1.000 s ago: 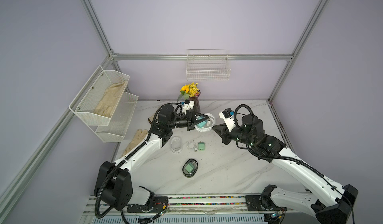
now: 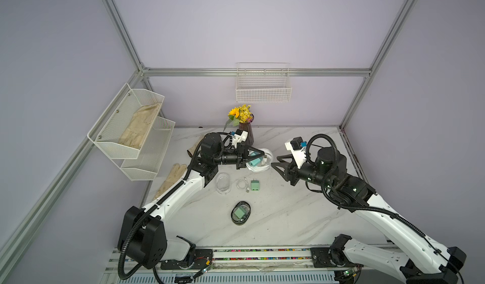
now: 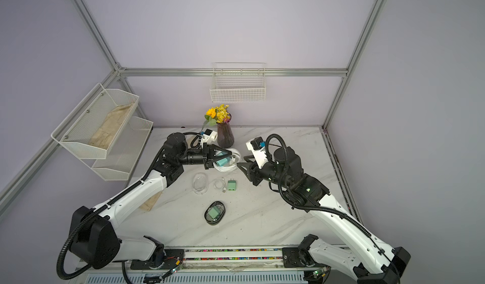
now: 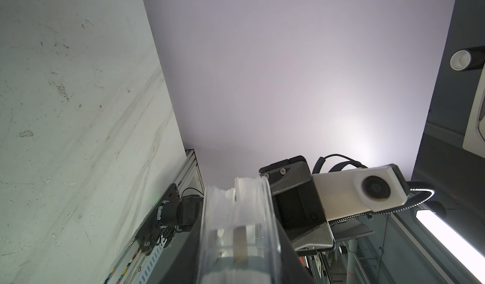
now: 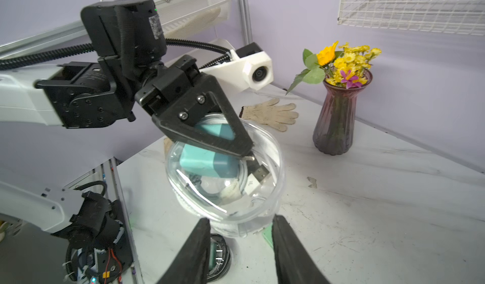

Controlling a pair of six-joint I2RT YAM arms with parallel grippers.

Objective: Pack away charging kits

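Note:
Held in the air by my left gripper (image 2: 261,154) is a clear round case (image 2: 266,166) with a teal charger (image 5: 208,161) and a white cable (image 5: 251,184) inside. One left finger (image 5: 229,141) reaches across the case. The case also fills the bottom of the left wrist view. My right gripper stands open and empty to its right, with a gap between. On the table lie a green charger (image 2: 255,185), a coiled white cable (image 2: 242,184), a clear case part (image 2: 222,183), and a black-rimmed case (image 2: 241,212) with a green charger inside.
A vase of flowers (image 5: 337,114) stands close behind the left gripper. Beige gloves (image 2: 171,178) lie at the left, near a white two-tier rack (image 2: 146,147). A wire basket (image 2: 263,88) hangs on the back wall. The table's right side is clear.
My right gripper was closed beside the held case; it has since opened and backed away to the right. The left gripper and its case have barely moved.

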